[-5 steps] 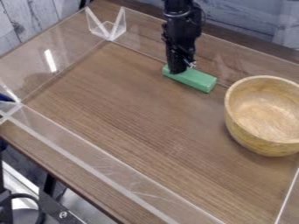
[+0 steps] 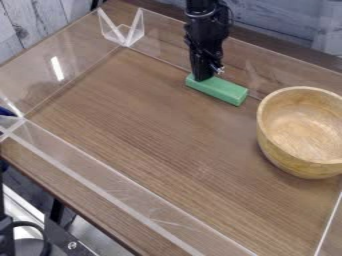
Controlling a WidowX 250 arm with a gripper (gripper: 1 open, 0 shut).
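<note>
A green rectangular block lies on the wooden table. The black gripper hangs down from the top of the view, its tips at the block's upper left end. It looks shut, and whether it touches the block is too small to tell.
A large wooden bowl sits at the right, near the block. A clear plastic container stands at the back left. The left and front of the table are mostly bare, with dark cables at the lower left edge.
The gripper has shifted very slightly at the block's left end. The block lies in about the same place.
</note>
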